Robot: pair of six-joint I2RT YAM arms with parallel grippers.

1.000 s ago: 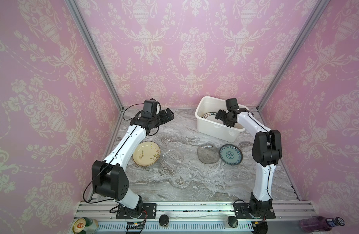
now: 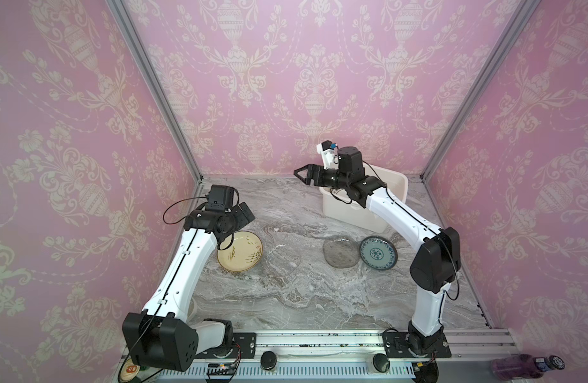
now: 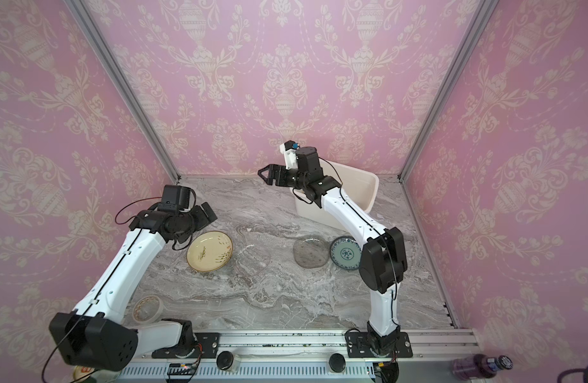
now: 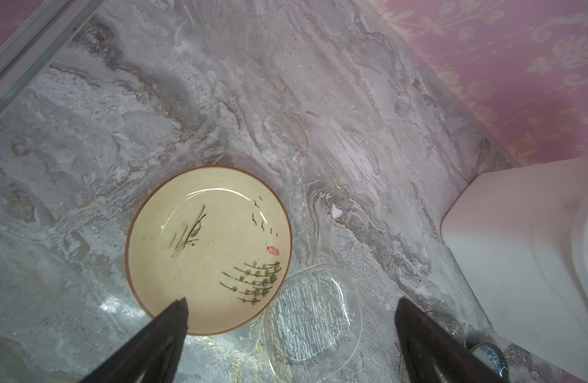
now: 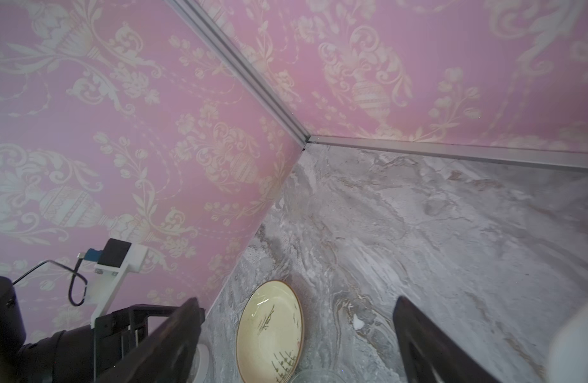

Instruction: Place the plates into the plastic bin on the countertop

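My left gripper hangs open and empty above the cream plate (image 4: 204,242), with a clear plate (image 4: 313,319) beside that. My right gripper (image 2: 306,172) is raised over the left end of the white plastic bin (image 2: 354,214), fingers apart with nothing visible between them. A grey glassy plate (image 2: 340,252) and a blue-green patterned plate (image 2: 378,252) lie in front of the bin. The bin's contents are mostly hidden behind the right arm in the top views.
Open marble countertop (image 2: 287,293) spans the middle and front. Pink patterned walls (image 2: 319,89) enclose the back and both sides, with metal rails along the edges.
My right gripper has risen out of the bin and moved left. My left gripper has moved left and toward the front, over the cream plate.
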